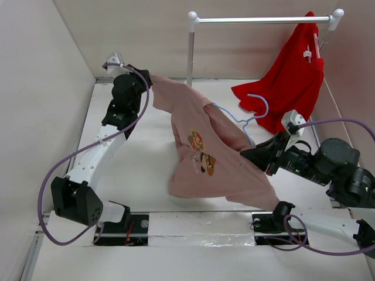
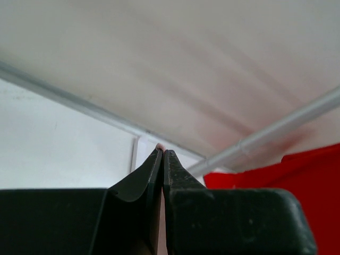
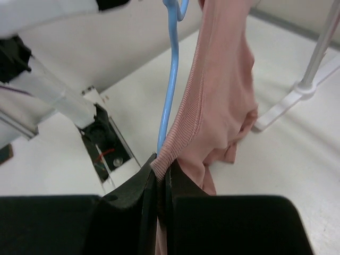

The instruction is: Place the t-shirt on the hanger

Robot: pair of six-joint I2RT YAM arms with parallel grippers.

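Observation:
The pink t-shirt [image 1: 187,134] with a printed front is stretched in the air between my two grippers. My left gripper [image 1: 146,79] is shut on its upper left end; in the left wrist view only a small bit of pink shows at the fingertips [image 2: 162,154]. My right gripper [image 1: 261,155], at the lower right, is shut on the shirt's ribbed edge together with the blue hanger [image 3: 169,90]. In the top view the hanger [image 1: 258,116] lies partly inside the shirt's opening, its hook end outside to the right.
A white rail rack [image 1: 263,19] stands at the back, with a red garment [image 1: 287,76] hanging at its right end and spreading onto the floor. The white floor [image 1: 123,175] is clear at the left. Walls close in the sides and back.

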